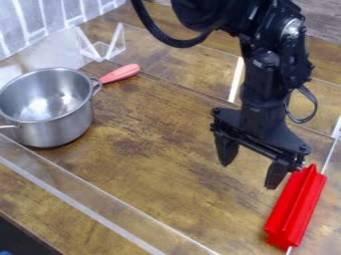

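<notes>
My black gripper hangs over the wooden table at the right, fingers spread open with nothing visible between them. Just beside and beyond its right finger lies a red ribbed object, long and narrow, along the table's right side. A steel pot with side handles stands at the left.
Behind the pot are a red-handled utensil and a clear plastic item near the back edge. The middle and front of the table are clear.
</notes>
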